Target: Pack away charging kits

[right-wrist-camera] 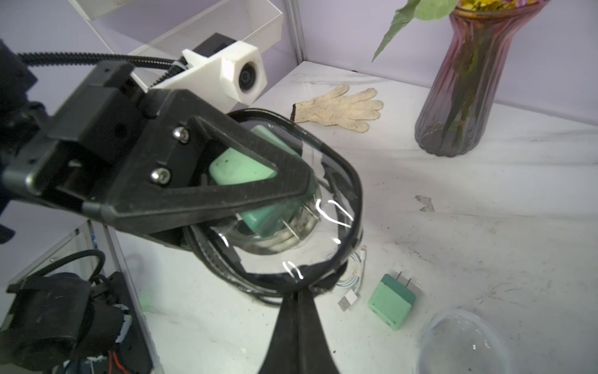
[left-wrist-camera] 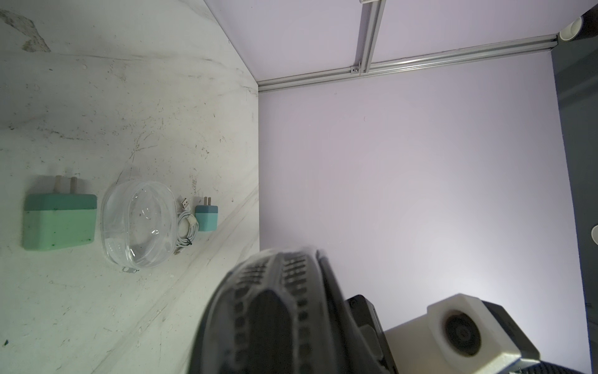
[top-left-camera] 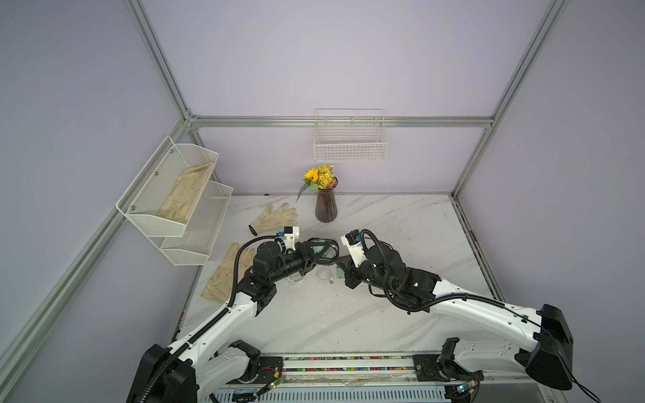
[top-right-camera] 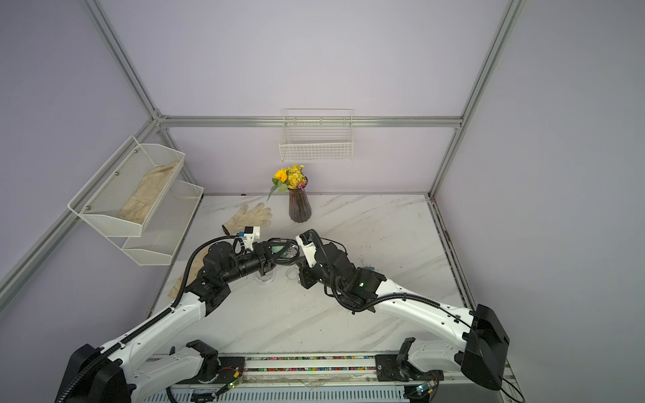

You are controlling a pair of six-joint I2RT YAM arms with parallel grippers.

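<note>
My left gripper is shut on a clear round case (right-wrist-camera: 324,246) with a black rim, held above the table. Inside the case are a green charger (right-wrist-camera: 249,163) with metal prongs and what looks like a pale coiled cable. My right gripper is shut at the case's lower rim, nothing visible between its fingers; whether they touch the rim I cannot tell. On the table lie a green charger (left-wrist-camera: 59,221), an empty-looking clear tub (left-wrist-camera: 140,224), a coiled white cable (left-wrist-camera: 187,227) and a small blue charger (left-wrist-camera: 206,217).
A vase of flowers (top-left-camera: 326,205) stands at the back. One glove (top-left-camera: 274,217) lies behind the left arm, with beige cloth (top-left-camera: 225,278) at the left edge. White shelves (top-left-camera: 195,221) hang left and a wire basket (top-left-camera: 350,142) at the back. Table is clear on the right.
</note>
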